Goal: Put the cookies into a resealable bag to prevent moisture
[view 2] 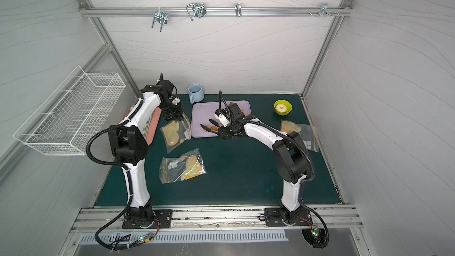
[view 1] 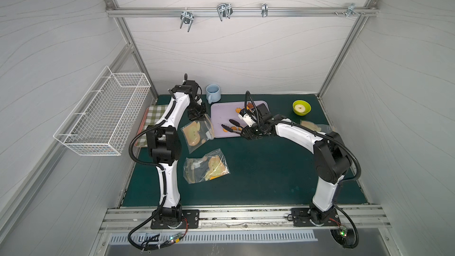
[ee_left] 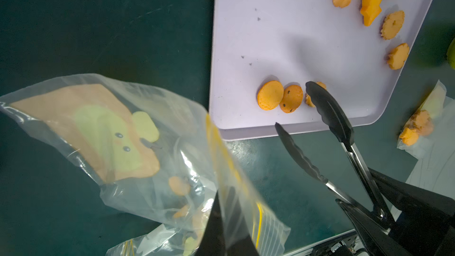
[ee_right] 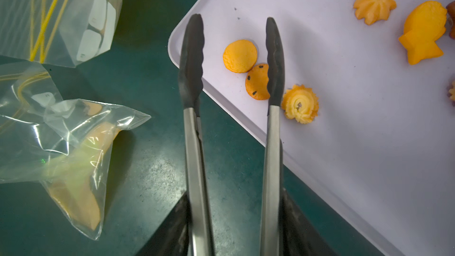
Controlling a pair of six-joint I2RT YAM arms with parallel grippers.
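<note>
Several cookies lie on the lavender tray [ee_left: 251,28]: a round one [ee_right: 239,56], a dotted one [ee_right: 257,83] and a swirl one [ee_right: 300,105] at the near end, others farther off. My right gripper holds a pair of kitchen tongs, spread open over these near cookies, nothing gripped between them. My left gripper [view 1: 202,113] is shut on the rim of a resealable bag [ee_left: 109,132], which hangs left of the tray. Another filled bag [view 1: 206,166] lies on the near left of the table.
A third bag [view 2: 298,135] lies at the right, a green bowl [view 1: 301,107] at back right, a blue mug [view 1: 213,93] at the back. A wire basket [view 1: 102,118] hangs left. The near middle table is clear.
</note>
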